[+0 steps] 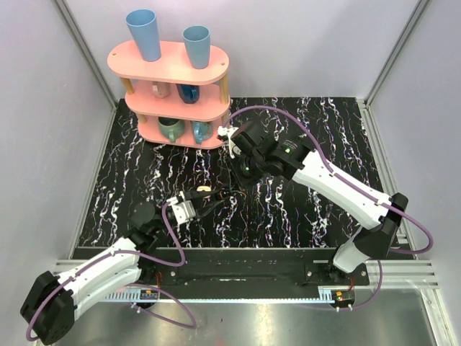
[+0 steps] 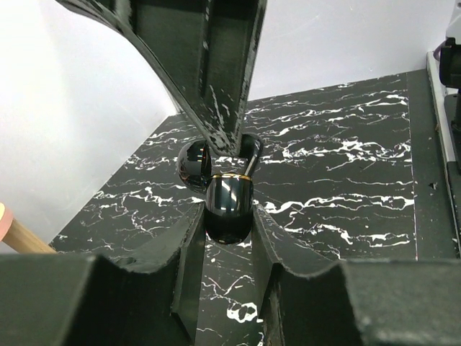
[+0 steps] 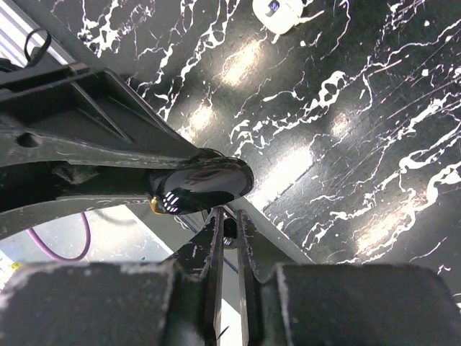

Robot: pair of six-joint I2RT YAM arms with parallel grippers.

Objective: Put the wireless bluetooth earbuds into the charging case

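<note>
My left gripper [image 1: 220, 194] and right gripper [image 1: 238, 184] meet over the middle of the marble mat. In the left wrist view, my left gripper is shut on a glossy black piece [image 2: 228, 213] with a gold ring; behind it show a second black rounded piece [image 2: 193, 164] and the other gripper's finger above. In the right wrist view, my right gripper is shut, with a small dark piece largely hidden at its fingertips, just beside the larger black piece [image 3: 205, 184]. Which piece is case or earbud I cannot tell clearly.
A white object [image 3: 281, 13] lies on the mat. A pink three-tier shelf [image 1: 168, 63] with cups and mugs stands at the back left. The mat's right and front areas are clear, bordered by walls and rails.
</note>
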